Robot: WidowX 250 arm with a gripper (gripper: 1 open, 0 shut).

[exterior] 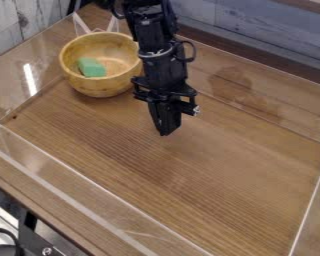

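Observation:
The black robot arm reaches down from the top of the view, with its gripper (167, 122) low over the wooden table (190, 190), its fingertips close together and nothing visible between them. Left of the arm, a yellow bowl (112, 48) holds a small green block (91, 67). The gripper is apart from the bowl, to its lower right.
The middle, front and right of the table are bare. Grey walls (270, 30) border the back and left side. A black cable (3, 235) shows at the bottom left corner.

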